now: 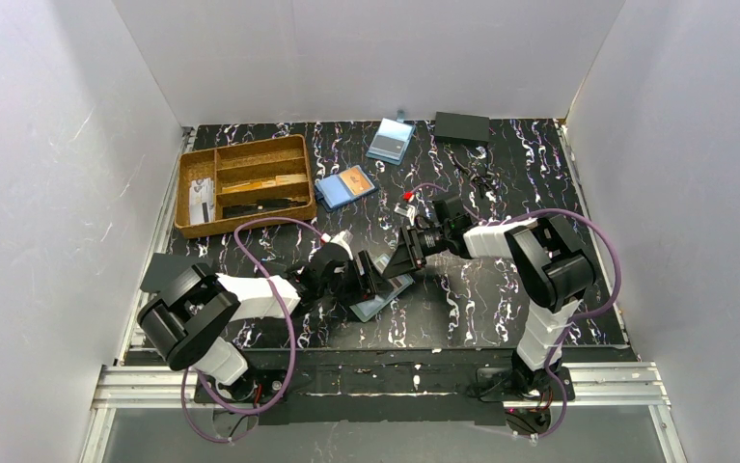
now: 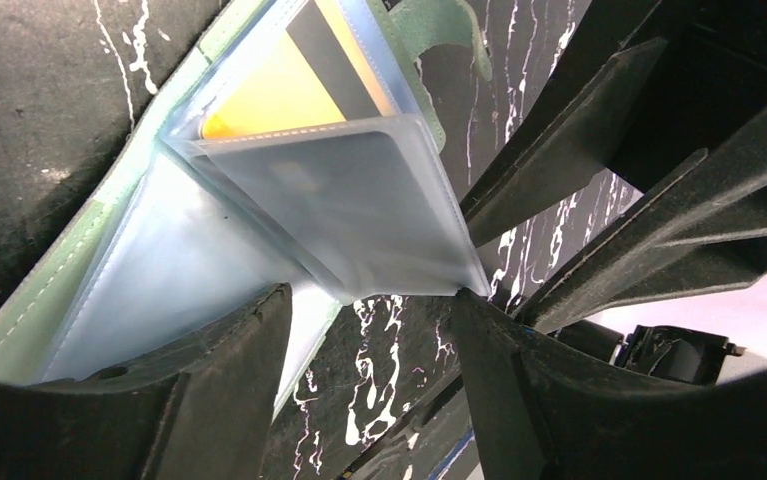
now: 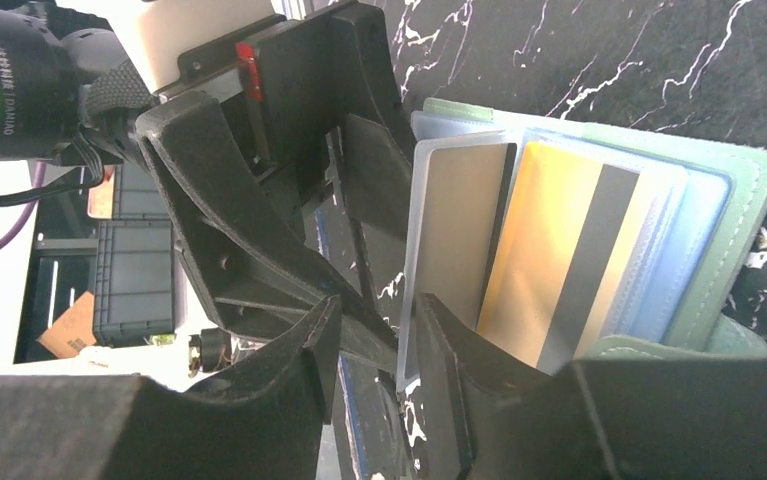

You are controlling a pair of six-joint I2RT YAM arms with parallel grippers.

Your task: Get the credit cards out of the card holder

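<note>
The open card holder [image 1: 375, 304] lies at the front middle of the table between my grippers. In the left wrist view a yellow card [image 2: 264, 90] with a dark stripe sits behind a clear sleeve flap [image 2: 349, 200]; my left gripper is part open around the holder's lower part. In the right wrist view the yellow card [image 3: 544, 240] shows in its sleeve, and my right gripper has a fingertip against the raised clear flap [image 3: 454, 230].
A wooden organiser [image 1: 245, 140] stands at the back left. Two other card holders [image 1: 337, 193] [image 1: 390, 140], a black box [image 1: 462, 125] and scissors lie behind the grippers. A dark pad [image 1: 168, 270] lies at the left edge.
</note>
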